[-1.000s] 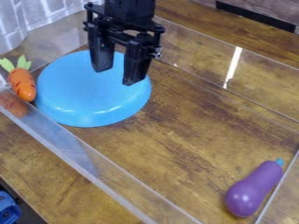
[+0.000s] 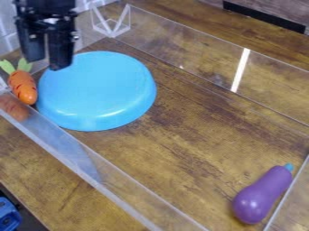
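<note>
My black gripper (image 2: 46,43) is at the upper left, blurred, above the back left of a blue round disc (image 2: 97,90); whether it is open or shut is unclear. An orange toy carrot (image 2: 22,83) with green leaves is at the disc's left, below the gripper. A purple toy eggplant (image 2: 261,197) lies at the lower right of the wooden floor.
Clear low walls (image 2: 108,185) border the wooden area, which is bare between disc and eggplant. A blue object (image 2: 6,217) shows at the lower left edge, outside the wall.
My gripper has moved left across the disc, from its right side toward the carrot. The disc, carrot and eggplant have not visibly moved.
</note>
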